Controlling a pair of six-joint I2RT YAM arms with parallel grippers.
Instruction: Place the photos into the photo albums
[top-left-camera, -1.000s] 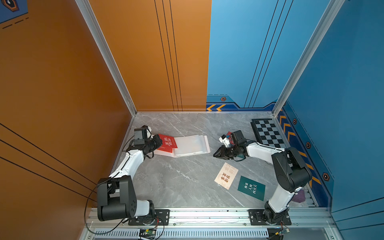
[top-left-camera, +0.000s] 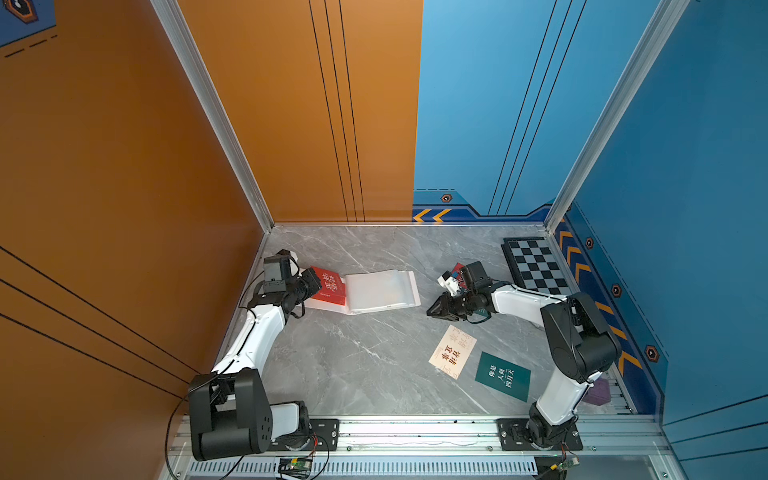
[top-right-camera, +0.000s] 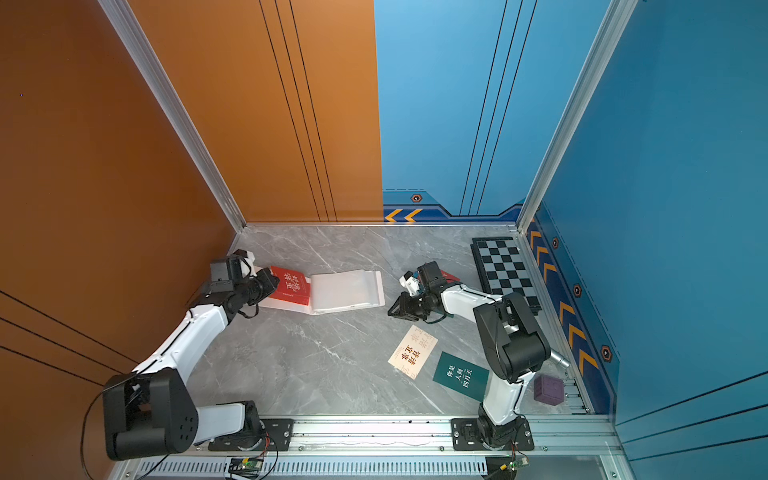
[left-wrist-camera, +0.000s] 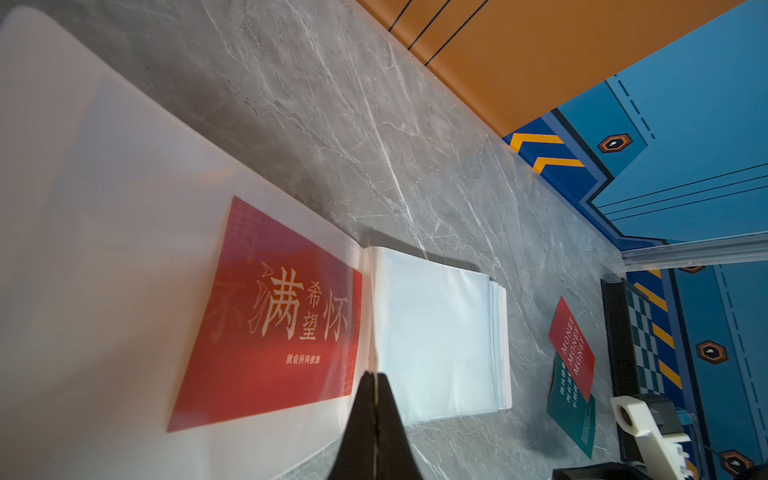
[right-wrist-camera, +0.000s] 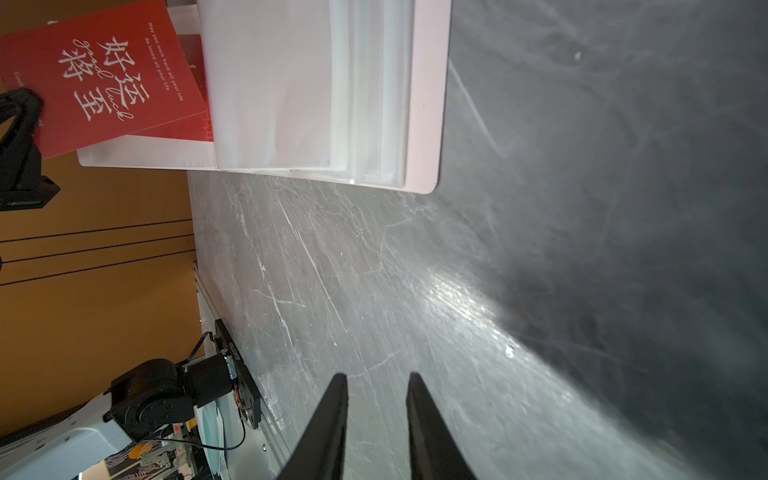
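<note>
The open album (top-left-camera: 384, 289) lies at centre-left with clear sleeves. A red photo (right-wrist-camera: 112, 72) shows at its left in the right wrist view; another (left-wrist-camera: 272, 360) shows through a sleeve in the left wrist view. My left gripper is shut over the album; whether it pinches a photo is unclear. My right gripper is part open above bare table, right of the album, nothing between its fingers. A cream card (top-left-camera: 453, 352) and green card (top-left-camera: 502, 376) lie at front right; red (left-wrist-camera: 572, 344) and teal (left-wrist-camera: 572, 420) cards lie behind my right arm.
A checkerboard (top-left-camera: 537, 264) sits at the back right and a purple block (top-right-camera: 549, 389) at the front right edge. The grey table is otherwise clear at front left and along the back.
The left arm and the red photo near its gripper have shifted slightly left over the last second. The right arm looks unchanged.
</note>
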